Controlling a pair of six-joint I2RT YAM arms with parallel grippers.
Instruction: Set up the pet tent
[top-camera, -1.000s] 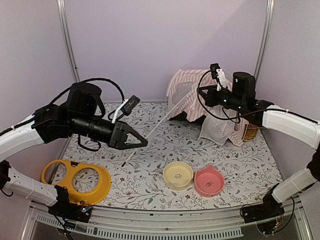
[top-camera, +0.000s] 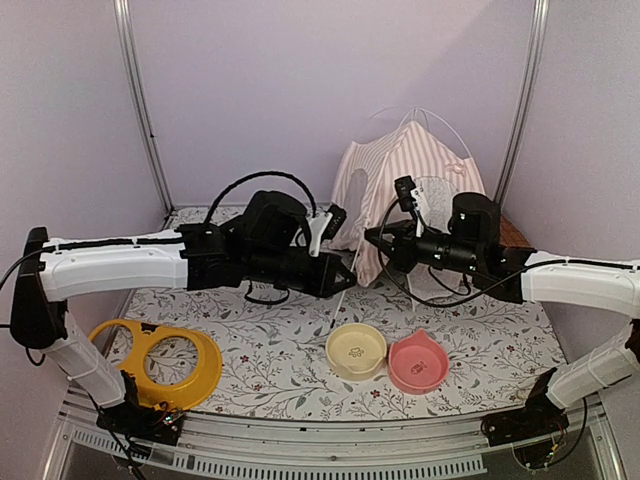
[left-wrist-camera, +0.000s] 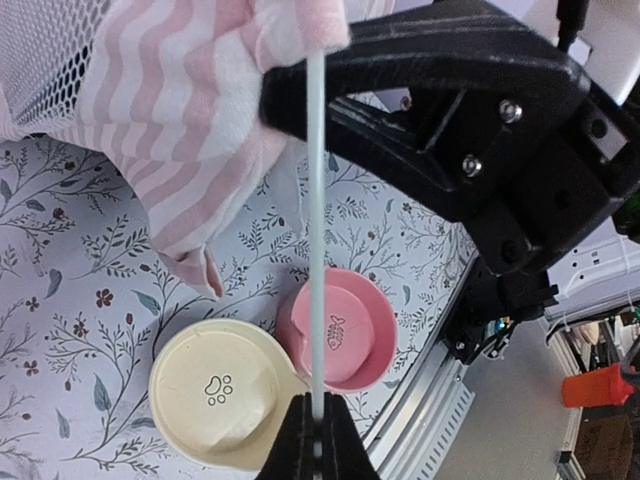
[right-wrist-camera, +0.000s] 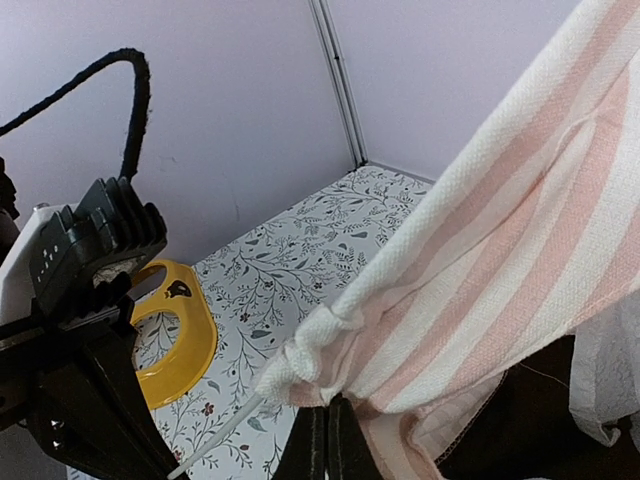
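The pink-striped tent fabric (top-camera: 415, 160) stands bunched at the back right, with white poles arching over it. My left gripper is shut on a white pole (left-wrist-camera: 316, 250), whose upper end runs into the fabric. My right gripper is shut on a gathered fold of the striped fabric (right-wrist-camera: 480, 290) where the pole enters it. In the top view both grippers are close together at the middle right, the left one a little lower and left of the right one.
A cream bowl (top-camera: 355, 350) and a pink bowl (top-camera: 418, 362) sit at the front middle. A yellow ring-shaped item (top-camera: 200, 385) lies at the front left. The floral mat is clear at the back left.
My left gripper has moved right toward the tent with the pole. My right gripper has come down and left, the fabric with it, and less of the pole shows between them.
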